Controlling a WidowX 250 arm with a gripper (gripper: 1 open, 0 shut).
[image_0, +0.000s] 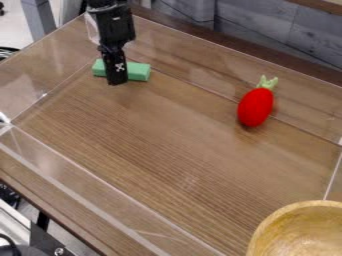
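My black gripper (116, 70) reaches down from the top left onto a small green block (139, 71), which lies on the wooden table near its back left. The fingertips are at the block, covering its middle, with green showing on both sides. The fingers look narrow; whether anything is between them is hard to see.
A red toy vegetable with a green top (255, 105) lies at the right of the table (160, 170). A yellow bowl (301, 235) sits at the lower right corner. The middle and front of the table are clear.
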